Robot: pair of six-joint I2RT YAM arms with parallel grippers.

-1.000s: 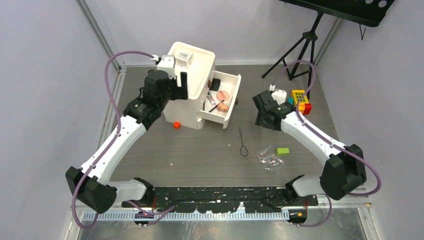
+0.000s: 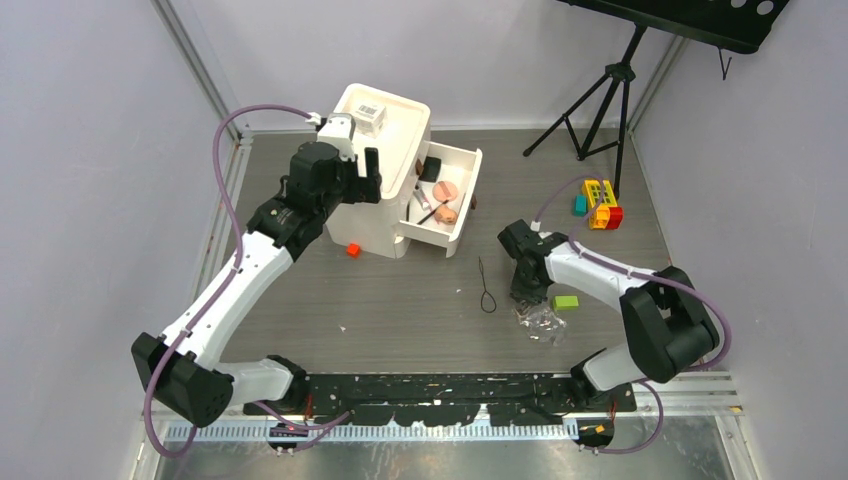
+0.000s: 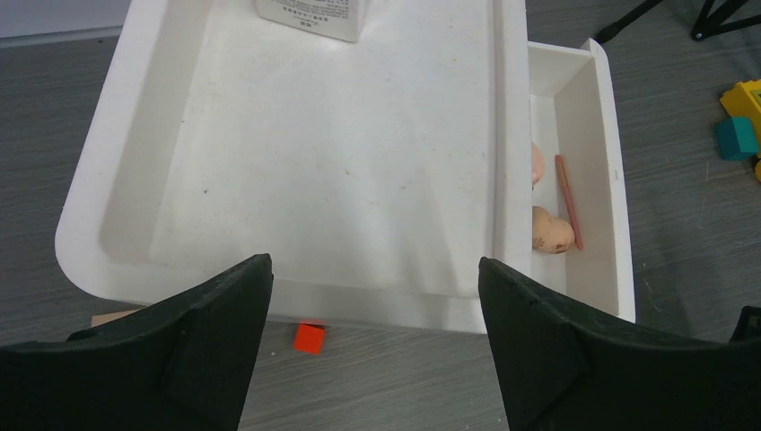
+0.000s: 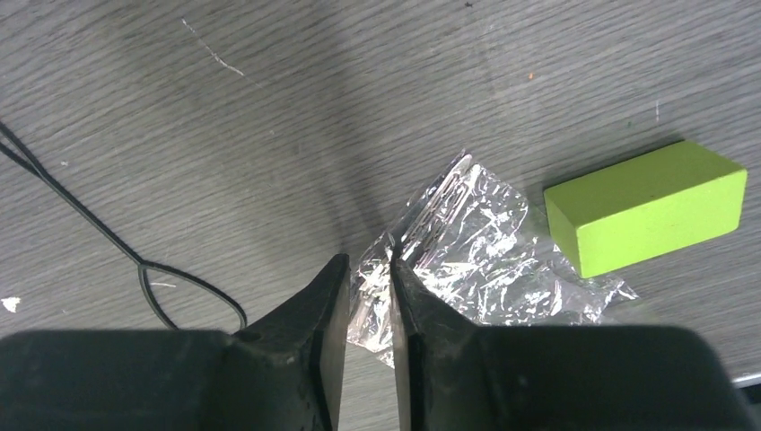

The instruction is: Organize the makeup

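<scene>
A crumpled clear plastic bag (image 4: 489, 260) lies on the floor. My right gripper is down at it, its fingertips close together over the bag's left part; whether they grip it is unclear. My left gripper stands open above the white top tray (image 3: 341, 153) of a drawer unit, nothing between its fingers. A small white box (image 3: 308, 13) sits in that tray. The pulled-out drawer (image 2: 455, 160) holds a dark compact (image 2: 431, 169), a pink puff (image 2: 445, 190), a beige sponge (image 3: 551, 229) and thin sticks.
A green block (image 4: 646, 206) lies beside the bag, a black cord loop (image 2: 486, 295) left of it. A red block (image 2: 353, 250) lies by the unit, toy blocks (image 2: 600, 195) at the right under a black stand (image 2: 620, 75). The front middle floor is clear.
My right gripper has moved down and toward the front onto the plastic bag. The left arm is nearly still.
</scene>
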